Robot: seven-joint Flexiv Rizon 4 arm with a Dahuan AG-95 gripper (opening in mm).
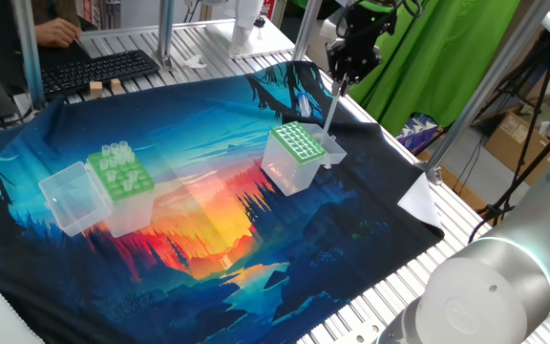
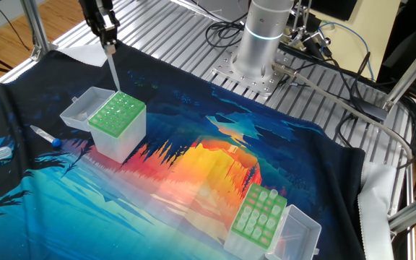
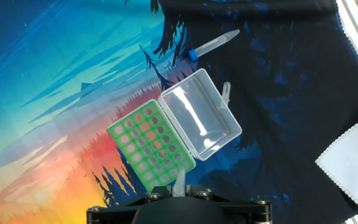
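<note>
My gripper [image 1: 339,86] is shut on the upper end of a long translucent pipette tip [image 2: 114,72], which hangs nearly upright. In exterior view 2, the tip's lower end appears close to the far edge of a green-topped box [image 2: 123,137]; contact cannot be told. That box's grid shows empty holes in the wrist view, where the held tip [image 3: 179,182] points over one corner of the grid. A clear hinged lid [image 3: 202,114] lies open beside it. The other green-topped box [image 1: 130,205] holds several tips standing in its grid, its lid [image 1: 73,198] open too.
A clear tube with a blue cap [image 3: 216,43] lies on the printed cloth near the empty box. A small clear piece [image 3: 226,92] lies against its lid. The cloth between the two boxes is free. A keyboard [image 1: 101,72] sits at the table's edge.
</note>
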